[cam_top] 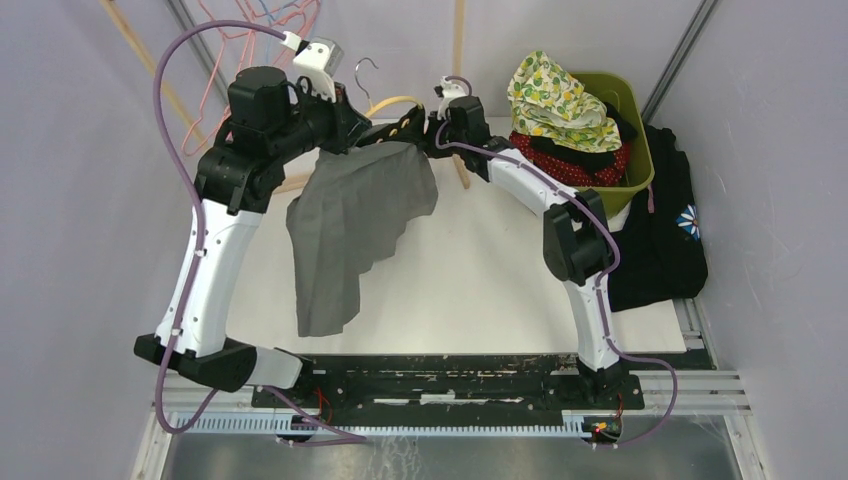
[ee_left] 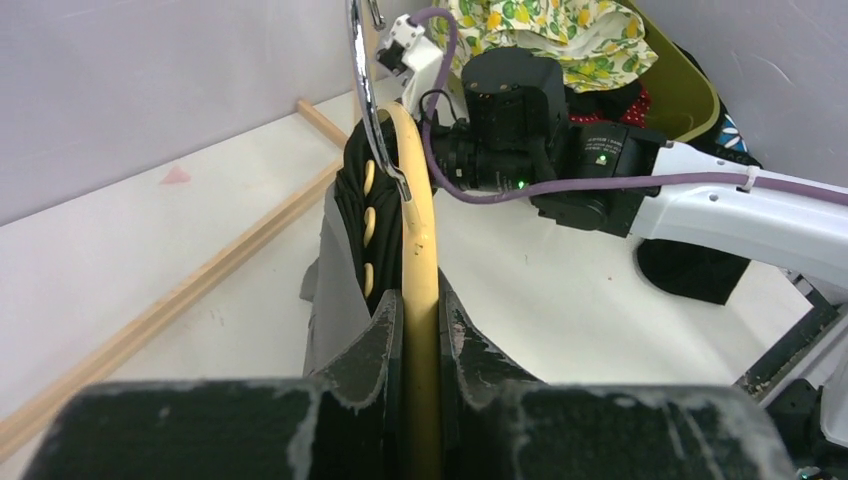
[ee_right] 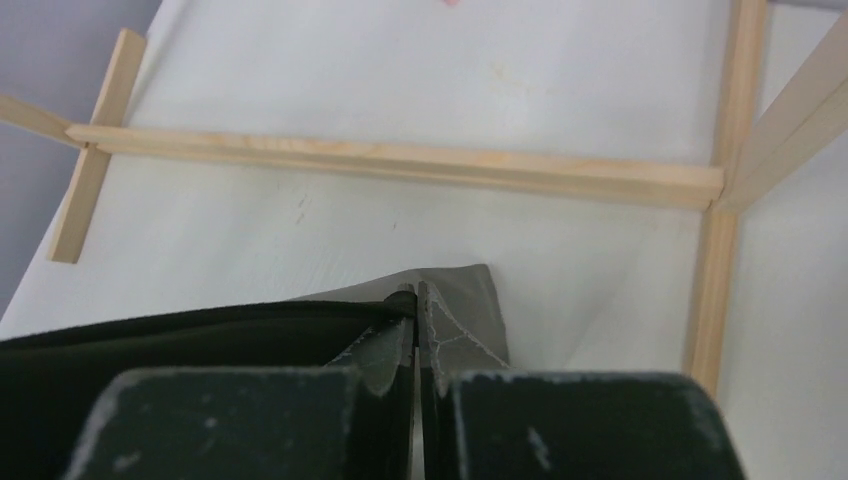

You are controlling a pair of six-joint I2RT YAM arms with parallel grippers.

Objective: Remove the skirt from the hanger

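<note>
My left gripper is shut on the yellow hanger [ee_left: 420, 250], whose metal hook [ee_left: 362, 80] stands up. The skirt hangs beside and below the hanger, grey [cam_top: 350, 240] with a dark waistband [ee_left: 360, 200] showing several yellow slots. My right gripper is shut at the skirt's waistband on the hanger's far side, a dark fold of cloth [ee_right: 200, 340] running up to its fingertips; whether cloth is pinched between them is hard to tell.
A green basket [cam_top: 640, 140] of clothes stands back right, with black garments [cam_top: 660, 250] beside it. Pink hangers [cam_top: 240, 40] hang back left. Wooden bars [ee_right: 430, 160] lie on the white surface below.
</note>
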